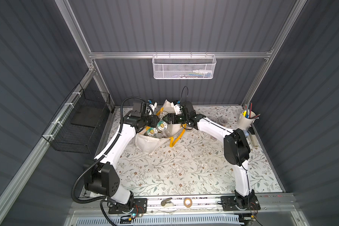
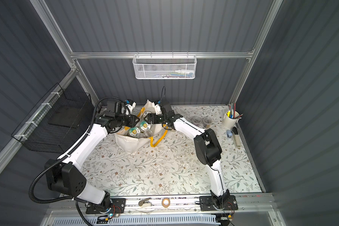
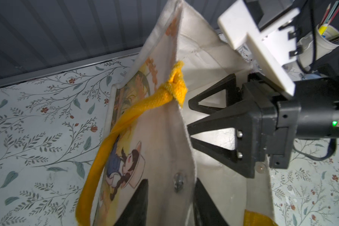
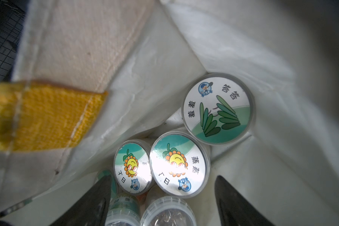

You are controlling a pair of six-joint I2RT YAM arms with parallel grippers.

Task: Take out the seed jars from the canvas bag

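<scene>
The canvas bag [image 1: 146, 145] with yellow straps lies open at the back of the table. Inside it in the right wrist view are a larger lidded seed jar [image 4: 216, 109], two sunflower-labelled jars [image 4: 177, 164] [image 4: 133, 168] and clear jars [image 4: 167, 214] below. My left gripper is open at the bag's left rim, whose canvas edge runs between its blurred fingers. My right gripper hangs part open inside the bag above the jars, with no jar clearly held.
Several clear jars [image 2: 207, 121] stand behind the right arm. A pen cup [image 1: 245, 121] is at the back right, a wire basket [image 1: 79, 124] on the left wall. The front of the table is clear.
</scene>
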